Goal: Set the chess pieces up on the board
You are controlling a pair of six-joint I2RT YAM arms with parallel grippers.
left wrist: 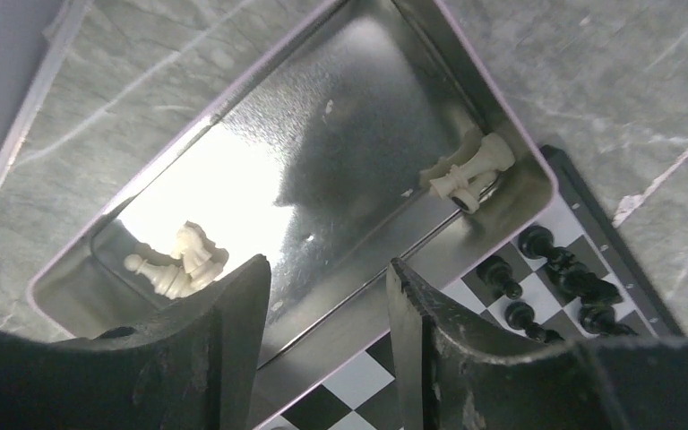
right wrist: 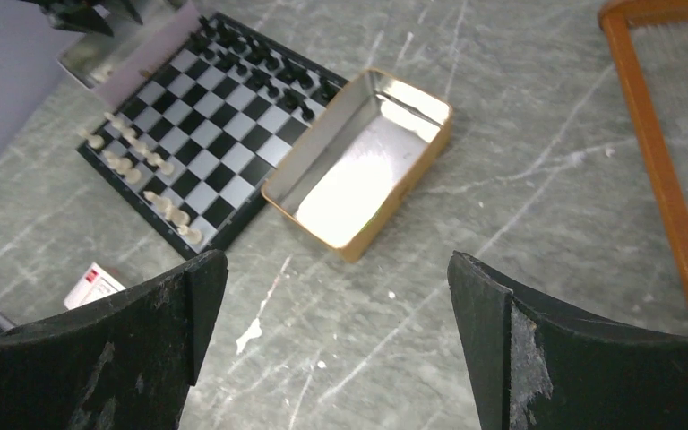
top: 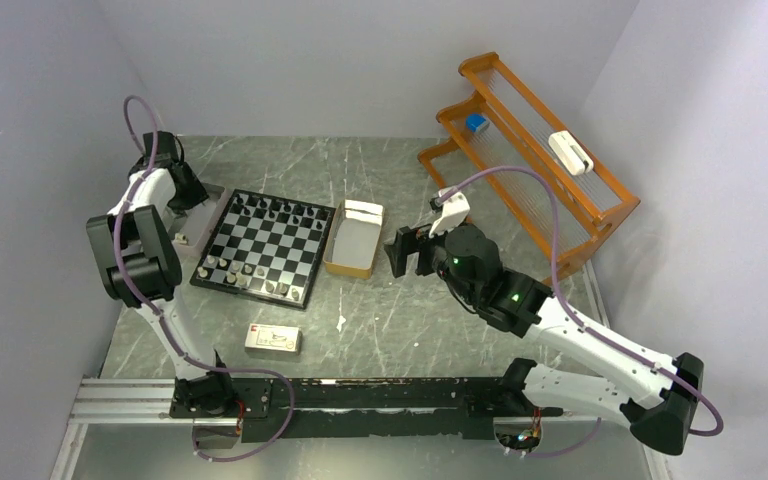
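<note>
The checkered board [top: 260,247] holds black pieces along its back and white pieces along its front. Left of it, my left gripper hangs open over a metal tray [left wrist: 331,107], nothing between its fingers. In that tray white pieces lie on their sides: a pair [left wrist: 171,276] at the left and another pair [left wrist: 473,168] in the right corner. My right gripper stands open and empty above the bare table, right of the board.
A second tray [top: 354,240], empty, sits right of the board. A box [top: 273,338] lies in front. A wooden rack [top: 600,210] stands at the back right; the middle front is clear.
</note>
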